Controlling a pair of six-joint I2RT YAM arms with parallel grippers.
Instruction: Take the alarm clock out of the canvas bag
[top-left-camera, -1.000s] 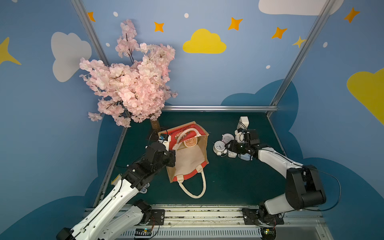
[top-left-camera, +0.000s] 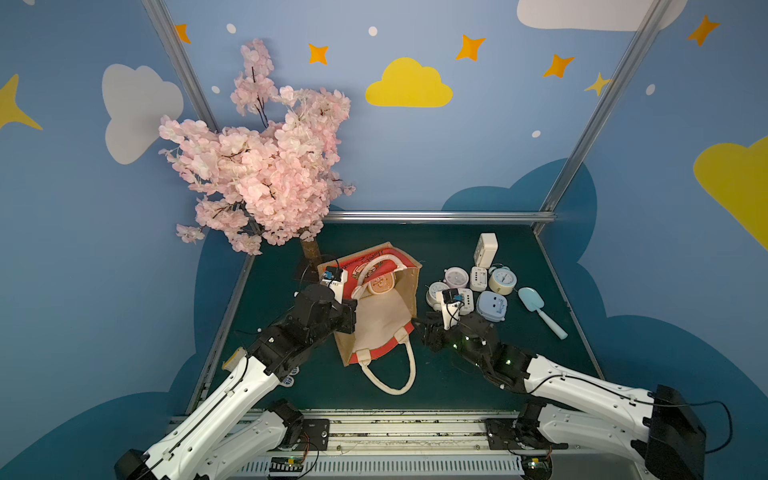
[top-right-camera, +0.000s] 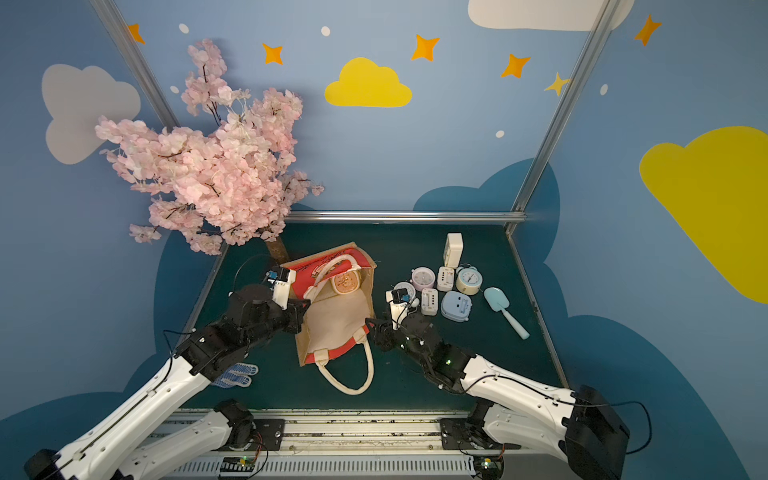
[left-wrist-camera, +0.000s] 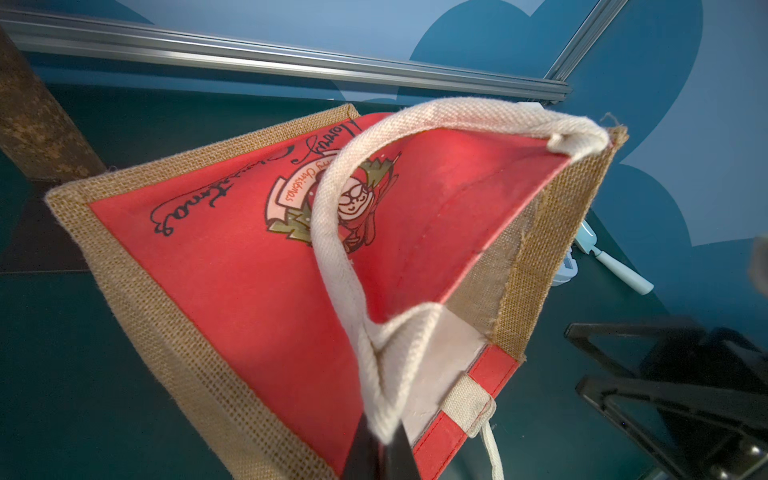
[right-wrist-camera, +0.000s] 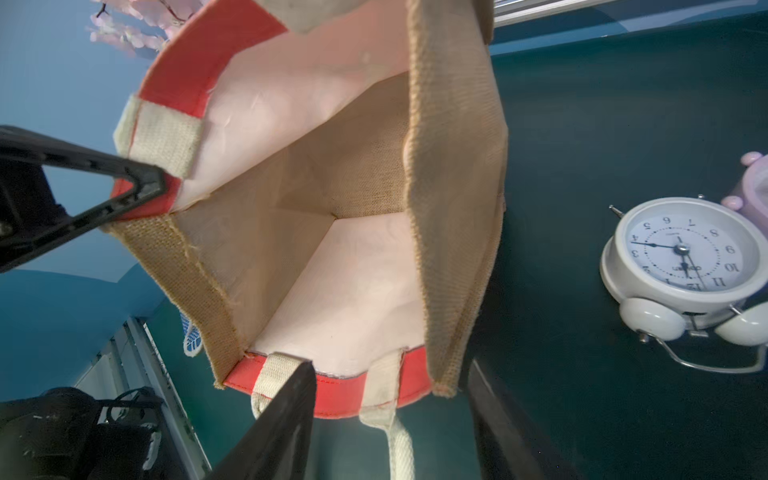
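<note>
A burlap bag with a red outer panel and pale lining (top-left-camera: 373, 320) lies open in the middle of the table, a round orange clock (top-left-camera: 381, 282) inside near its back, seen in both top views. My left gripper is shut at the bag's upper side on the white rope handle (left-wrist-camera: 336, 232), which it lifts with the red flap. My right gripper stands part open just outside the bag's near opening, nothing between its fingers, facing the pale interior. The orange clock is hidden in the right wrist view.
Several clocks (top-right-camera: 456, 305) and a white box (top-right-camera: 452, 249) stand right of the bag, with a pale blue scoop (top-right-camera: 508, 312) at far right. A blossom tree (top-left-camera: 256, 176) stands back left. The front right of the table is clear.
My right gripper has moved left and toward the front, from the clocks to beside the bag's opening. My left gripper and the bag have barely moved.
</note>
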